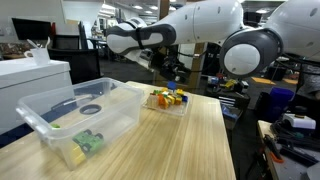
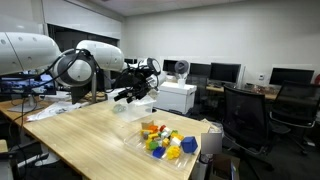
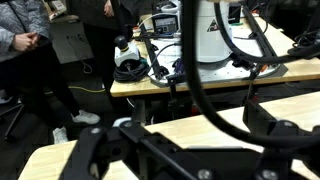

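Observation:
Above the tray of coloured blocks (image 1: 168,97) my gripper (image 1: 172,71) hangs in the air in exterior view 1, with a gap between them. A large clear plastic bin (image 1: 118,128) stands to the left, with something green (image 1: 88,141) at its bottom. Exterior view 2 shows the blocks (image 2: 168,139) in a shallow clear tray, yellow, blue, red and green among them. The dark gripper body (image 3: 190,153) fills the lower edge of the wrist view; its fingertips are not clear there, so whether the fingers are apart or hold anything cannot be told.
Bare wooden tabletop (image 1: 185,145) lies in front of the bin and tray. A black cable (image 3: 197,70) loops across the wrist view. Beyond the table are office chairs (image 2: 247,117) and desks with monitors.

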